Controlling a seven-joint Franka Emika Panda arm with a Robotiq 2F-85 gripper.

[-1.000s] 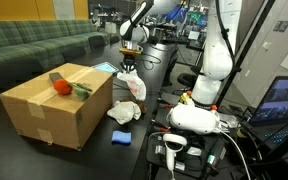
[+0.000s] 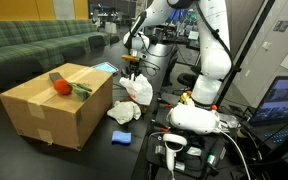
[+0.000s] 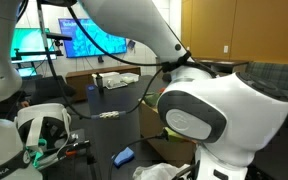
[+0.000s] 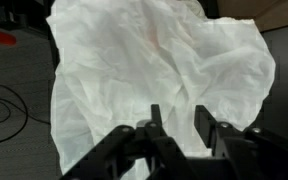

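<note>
My gripper [image 2: 133, 71] is over a white cloth [image 2: 137, 88] near the far right corner of the box on the dark table. Seen from the wrist, its two black fingertips [image 4: 155, 114] stand apart, with the crumpled white cloth [image 4: 149, 75] spread beneath them. Nothing shows clearly pinched between the fingers; whether they touch the fabric is hard to tell. Another piece of white cloth [image 2: 123, 112] lies nearer on the table, beside the box. A small blue block [image 2: 121, 137] rests in front of it.
A large cardboard box [image 2: 42, 120] stands on the left, with a red round object [image 2: 62, 88] and greenish items at its top. Dark tabletop around the blue block is bare. Cables and a white arm base [image 2: 192, 120] occupy the right.
The far white cloth, earlier hanging narrow below my gripper, is now lower and spread wider. My gripper has come down slightly with it.
</note>
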